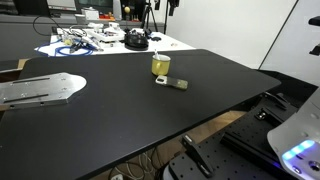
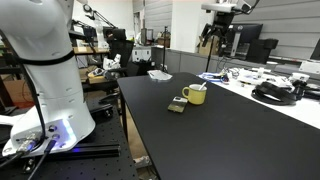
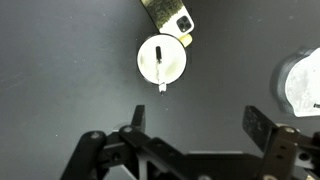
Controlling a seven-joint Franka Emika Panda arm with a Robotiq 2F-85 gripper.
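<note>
A yellow mug (image 1: 160, 65) with a white inside stands upright on the dark table, a thin white-and-dark stick (image 3: 160, 68) leaning in it. Beside the mug lies a small flat olive object (image 1: 173, 83); its olive end (image 3: 172, 14) is cut off at the top of the wrist view. My gripper is open with its fingers wide apart and nothing between them. It hangs well above the table, and the mug lies beyond the fingertips in the wrist view. Dark fingertips (image 1: 126, 13) show at the top edge of exterior view 1.
A flat silver plate (image 1: 42, 88) with holes lies at the left of the table in exterior view 1. A round white object (image 3: 303, 82) is at the wrist view's right edge. Cables and dark equipment (image 1: 137, 40) sit behind the table. Much of the tabletop is bare.
</note>
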